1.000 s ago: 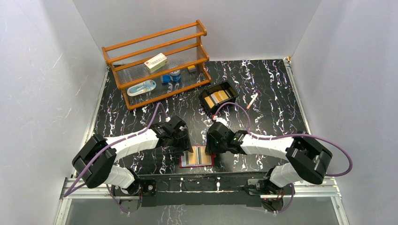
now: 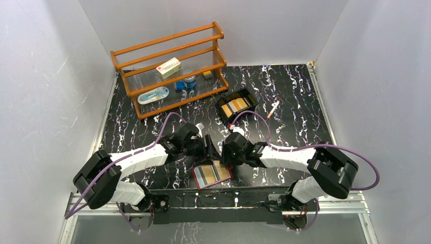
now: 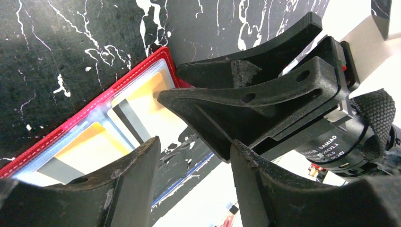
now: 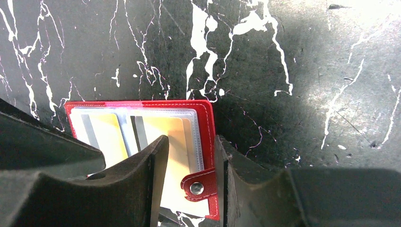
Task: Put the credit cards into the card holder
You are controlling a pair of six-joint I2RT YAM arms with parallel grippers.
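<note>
The red-edged card holder [image 2: 212, 175] lies by the table's front edge, turned slightly askew, with cards [image 3: 137, 109] in its clear sleeves. Over its right edge, near the snap strap [image 4: 196, 188], stands my right gripper, its fingers apart with the holder's border between or just below them. My left gripper is open, nothing between its fingers, above the holder. One of its dark fingers [image 4: 47, 146] crosses the right wrist view. Further cards [image 2: 235, 105] lie in a black basket [image 2: 249, 93] behind the arms. Whether the right fingers touch the holder, I cannot tell.
A wooden rack [image 2: 170, 66] with a small box [image 2: 168, 67] and other items fills the back left. A white pen-like stick [image 2: 273, 109] lies right of the basket. Both grippers are very close together. The table's right side is clear.
My left gripper has moved right, close against the right one, and its fingers stand differently. The holder, square to the table edge earlier, is now turned. The right arm has hardly moved.
</note>
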